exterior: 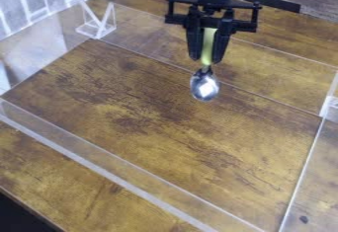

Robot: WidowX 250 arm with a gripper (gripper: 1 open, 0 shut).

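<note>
My black gripper (208, 34) is at the top centre of the camera view, shut on a spoon (205, 86) by its yellow-green handle. The spoon's shiny metal bowl hangs downward below the fingers, over the wooden table (158, 152).
Clear plastic walls border the work area on the left, front and right. A small clear plastic corner brace stands at the upper left beside a white brick-patterned wall. The middle of the wooden surface is bare.
</note>
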